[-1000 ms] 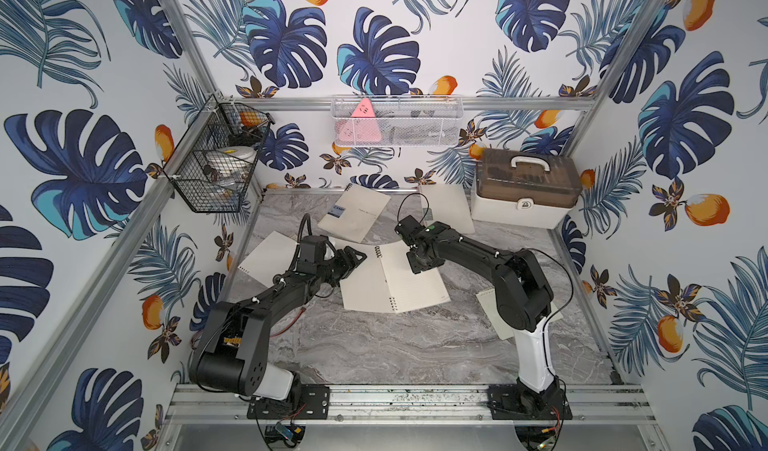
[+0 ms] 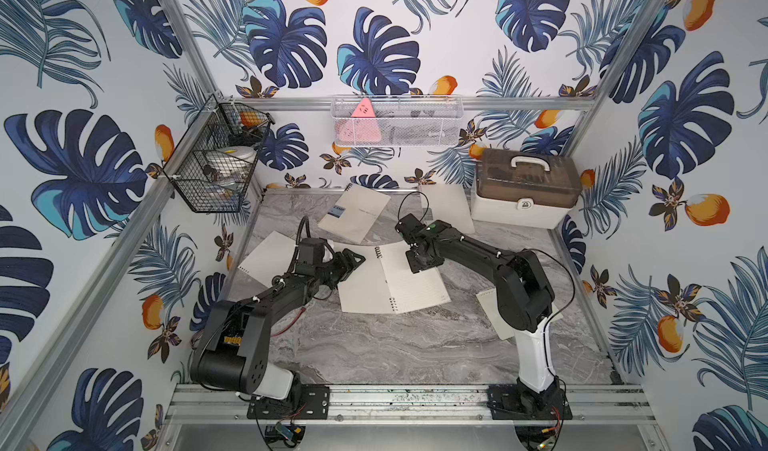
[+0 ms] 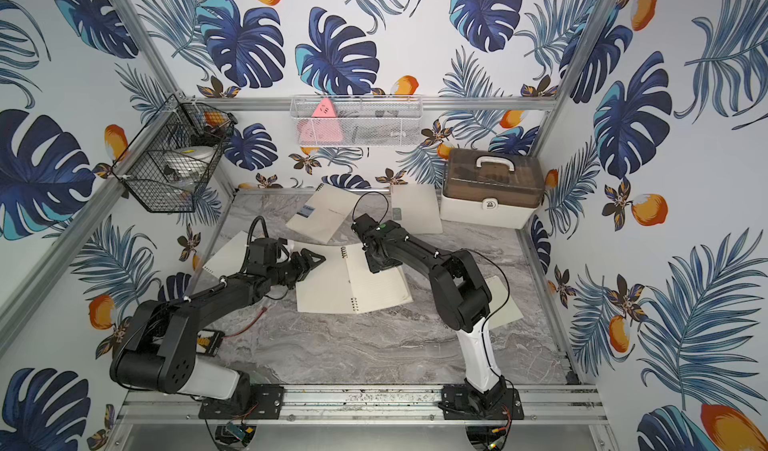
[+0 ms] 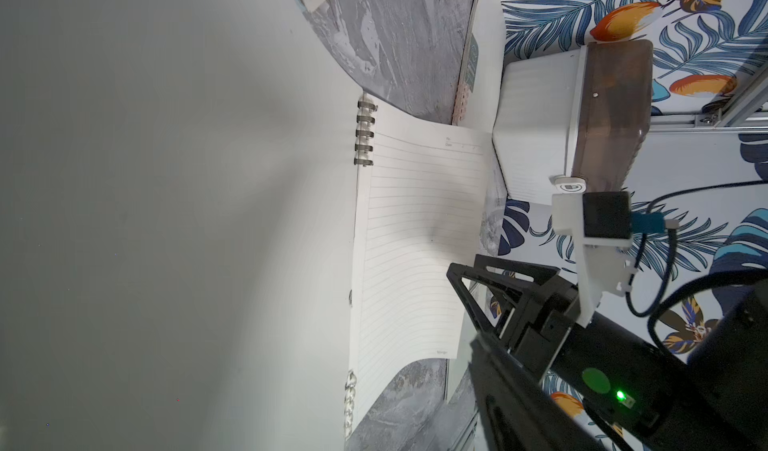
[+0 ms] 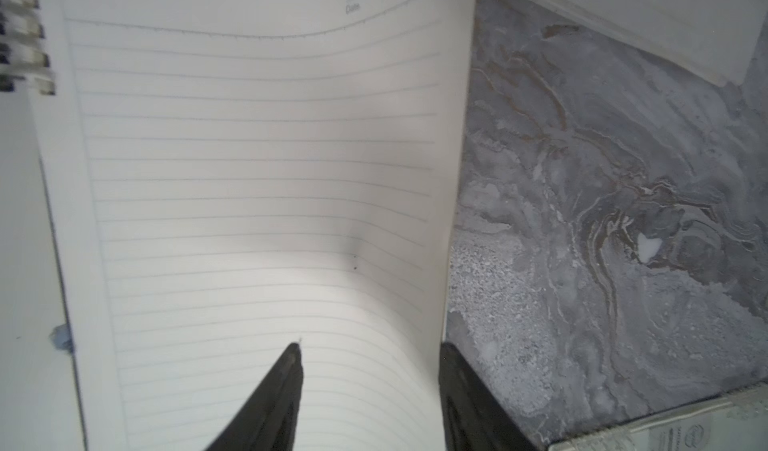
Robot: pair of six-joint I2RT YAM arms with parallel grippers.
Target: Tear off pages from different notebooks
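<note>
An open spiral notebook (image 2: 364, 291) lies mid-table, its lined right page (image 4: 412, 235) curving up at the outer edge. My left gripper (image 2: 349, 263) is low over the notebook's left page; its wrist view is largely filled by pale paper, with only one of its fingers visible there. How far its fingers are apart is unclear. My right gripper stands open over the lined right page, close to its outer edge, with no paper visibly held between the fingers.
Other notebooks lie at the left (image 2: 264, 255), back (image 2: 352, 211), back middle (image 2: 448, 207) and right (image 3: 500, 311). A storage box (image 2: 524, 203) fills the back right. Wire baskets hang on the walls. The front strip of table is mostly clear.
The notebook's left page has shifted slightly toward the front near my left gripper. Both arms have barely moved.
</note>
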